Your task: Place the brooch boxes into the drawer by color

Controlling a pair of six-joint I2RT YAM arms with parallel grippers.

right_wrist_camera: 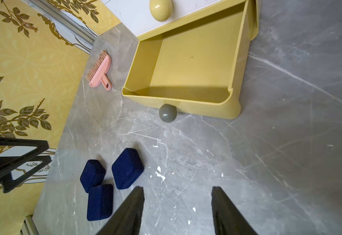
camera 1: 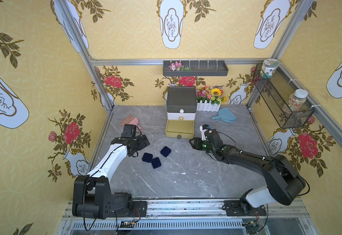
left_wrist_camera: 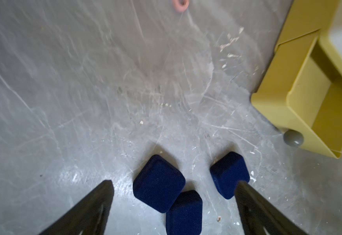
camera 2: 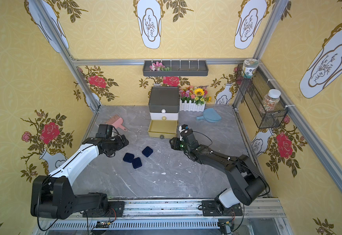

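Observation:
Three dark blue brooch boxes lie on the grey table. In the left wrist view, one box (left_wrist_camera: 159, 184) touches a second box (left_wrist_camera: 184, 213), and a third box (left_wrist_camera: 228, 174) sits apart. My left gripper is open above them, its fingers (left_wrist_camera: 96, 203) wide and empty. The bottom drawer (right_wrist_camera: 196, 106) of the small cabinet (camera 1: 182, 97) is pulled out; it is yellow with a grey knob (right_wrist_camera: 167, 113) and an empty floor. My right gripper, open with nothing between its fingers, is over the table in front of the drawer's right side.
A pink brush (right_wrist_camera: 100, 70) lies at the back left and a blue dustpan (camera 2: 210, 115) at the back right. White-fenced flowers (camera 1: 209, 105) stand beside the cabinet. A wire basket (camera 1: 282, 94) hangs on the right wall. The table's front middle is clear.

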